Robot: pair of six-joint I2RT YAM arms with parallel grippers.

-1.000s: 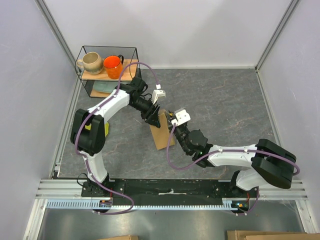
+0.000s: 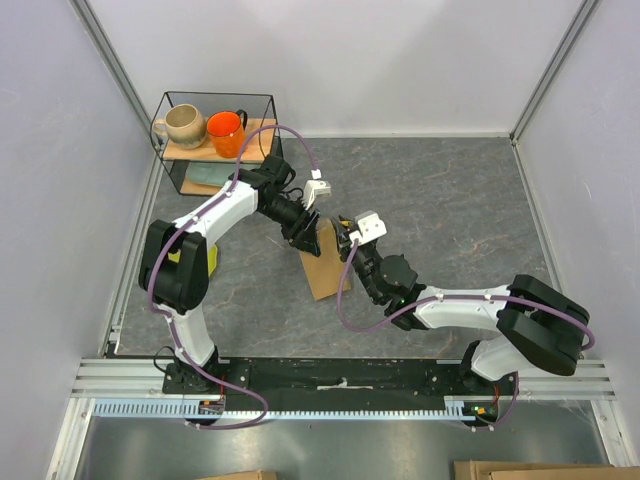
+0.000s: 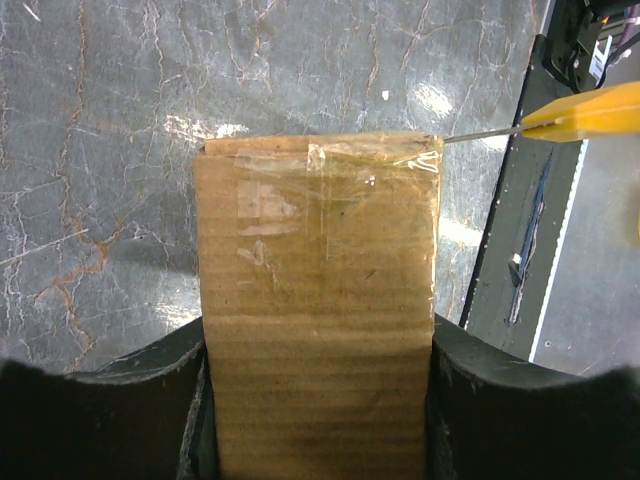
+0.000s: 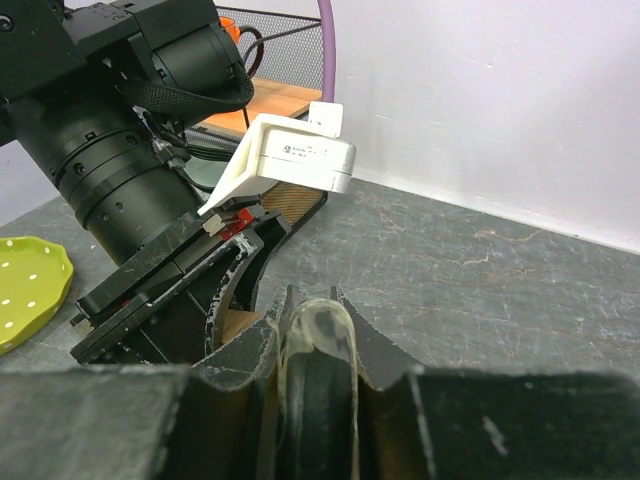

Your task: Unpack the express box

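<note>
A brown cardboard box [image 3: 320,250], closed with clear tape on its end, fills the middle of the left wrist view. My left gripper is shut on the box's two sides. Seen from the top, the box [image 2: 324,278] slants below the left gripper [image 2: 308,238]. My right gripper [image 2: 347,232] is close beside it, shut on a yellow-handled tool [image 3: 585,113]. The tool's thin metal blade [image 3: 483,134] reaches the top right corner of the taped end. In the right wrist view the tool's rounded butt [image 4: 320,325] stands between the fingers of the right gripper.
A two-tier rack [image 2: 222,100] with a beige mug [image 2: 185,126] and an orange mug [image 2: 225,133] stands at the back left. A yellow-green dotted plate [image 4: 30,290] lies behind the left arm. The table's right and back parts are otherwise clear.
The right gripper has shifted slightly to the right and toward the back, with its wrist tilting a little. The left arm and the box hold still.
</note>
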